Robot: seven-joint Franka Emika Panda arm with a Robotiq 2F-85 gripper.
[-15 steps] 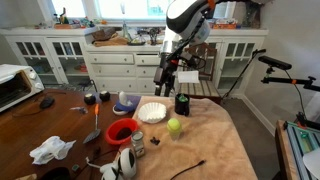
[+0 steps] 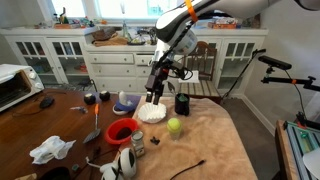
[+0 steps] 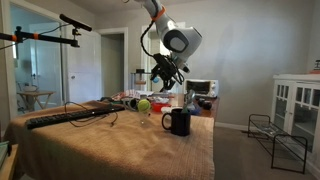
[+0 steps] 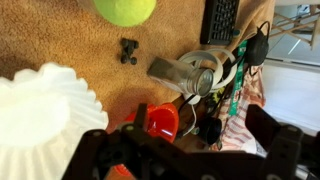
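Note:
My gripper is open in the wrist view, its two dark fingers wide apart with nothing held. In exterior view 1 the gripper hangs above the far side of the table, over the white fluted dish. That dish fills the lower left of the wrist view. A red bowl shows beyond it, partly hidden by a finger. The yellow-green ball sits at the top edge, and a clear glass jar lies within view near the middle. A small dark object rests on the brown cloth.
A black mug stands near the table edge in exterior view 2, with a black keyboard at left. White headphones and a spatula crowd the left side. The cloth's right part is clear.
My gripper has moved left and lower in exterior view 1, from near the black mug to over the white dish. The objects on the table have not moved.

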